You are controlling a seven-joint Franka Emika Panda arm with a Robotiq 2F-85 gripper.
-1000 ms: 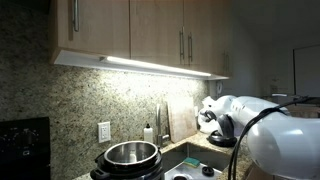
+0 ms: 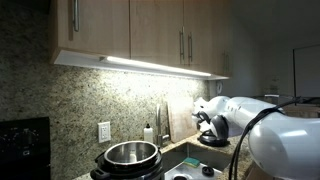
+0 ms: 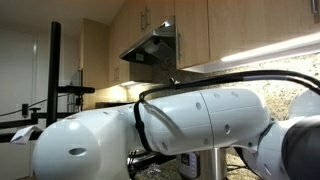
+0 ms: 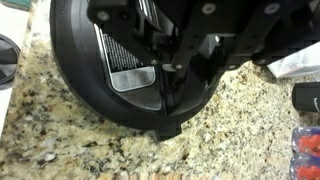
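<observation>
A large round black object with a raised rim and a silver slotted plate set in it fills much of the wrist view. My gripper reaches over its middle, its black fingers closed on a dark part of it; the exact spot of contact is hard to make out. In exterior view 1 my gripper is at the far right end of the counter, over a dark round shape beside the sink. Exterior view 2 shows only the white arm, with the gripper hidden.
A sink holding a green item lies in front of the faucet. A metal pot stands nearer left, and a cutting board leans on the wall. Speckled counter surrounds the black object; red-topped packaging sits at right.
Over the last second my gripper and forearm have come slightly lower at the far end of the counter. The sink, pot and board have not moved.
</observation>
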